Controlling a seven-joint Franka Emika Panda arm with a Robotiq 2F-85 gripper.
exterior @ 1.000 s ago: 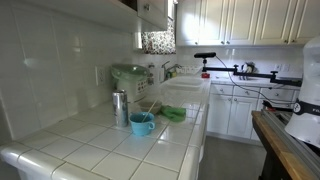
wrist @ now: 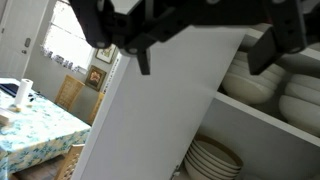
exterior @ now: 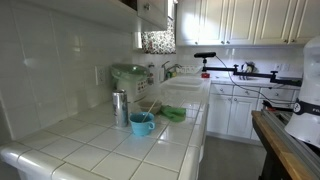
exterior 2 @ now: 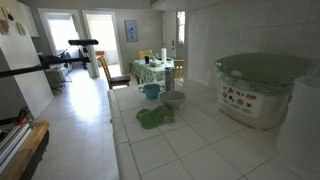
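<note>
In the wrist view, my gripper shows as two dark fingers at the top with a wide empty gap, so it stands open. Behind it is a cabinet with white bowls (wrist: 250, 88) on one shelf and stacked bowls (wrist: 212, 157) on a lower one. Neither exterior view shows the gripper. A light blue cup (exterior: 142, 124) stands on the tiled counter (exterior: 95, 150) beside a silver canister (exterior: 121, 109). Farther along lies a green cloth (exterior: 173, 113). The second exterior view also has a grey bowl (exterior 2: 173, 99) near the cup.
A large container with a green lid (exterior 2: 262, 68) occupies the counter by the wall. Overhead cabinets (exterior: 95, 10) hang above. In the wrist view, a dining table (wrist: 40, 120) stands beyond the cabinet's white side panel (wrist: 150, 110). Front counter tiles are bare.
</note>
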